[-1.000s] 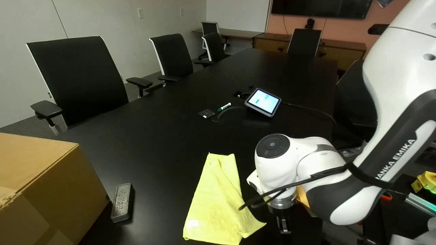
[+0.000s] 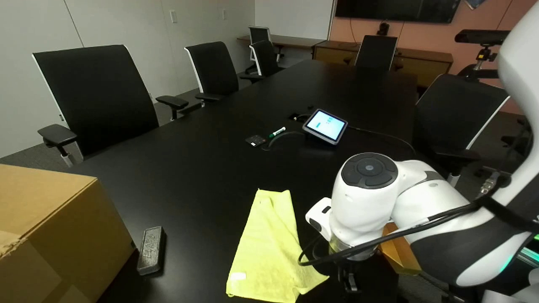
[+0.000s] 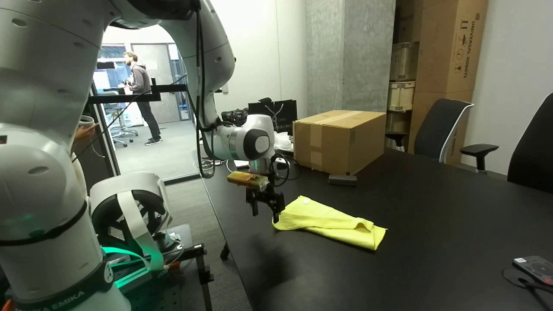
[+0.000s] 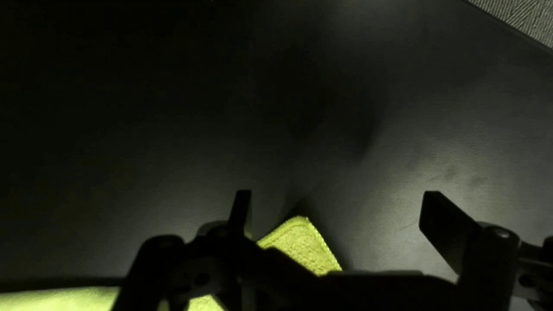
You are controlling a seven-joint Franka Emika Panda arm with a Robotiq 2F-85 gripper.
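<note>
A yellow cloth (image 2: 268, 247) lies loosely folded on the black table, and in exterior view 2 the same cloth (image 3: 332, 223) stretches away to the right of my gripper (image 3: 265, 211). The gripper hovers above the table beside the cloth's near end, fingers apart. Seen from the wrist, one cloth corner (image 4: 300, 241) pokes up between the widely spread fingers of my gripper, closer to the left finger. Nothing is held. The gripper's own body hides part of the cloth in that view.
A cardboard box (image 3: 332, 137) stands on the table with a dark eraser-like block (image 2: 151, 250) beside it. Farther off are a tablet (image 2: 326, 125), a green marker (image 2: 277, 132) and a small dark device (image 2: 255, 141). Bare table surrounds the cloth.
In exterior view 1 the arm's wrist has shifted to the right and appears turned and higher. The cloth lies as before.
</note>
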